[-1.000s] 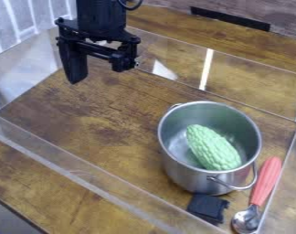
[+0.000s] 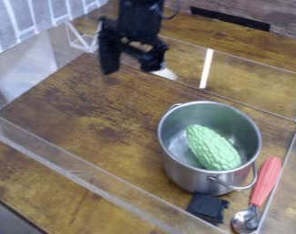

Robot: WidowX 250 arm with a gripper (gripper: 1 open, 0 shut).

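My black gripper (image 2: 131, 57) hangs blurred over the back left of the wooden surface, its fingers spread apart with nothing visible between them. At the right front stands a steel pot (image 2: 187, 170) with a pale green bumpy vegetable (image 2: 214, 146) lying inside it. The gripper is up and to the left of the pot, apart from it.
A scoop with a red handle (image 2: 265, 179) lies right of the pot, and a small black object (image 2: 206, 207) sits just in front of it. Clear low walls border the surface. Its left and middle are bare.
The gripper has moved to the right and slightly up in the view. The pot and vegetable look unchanged.
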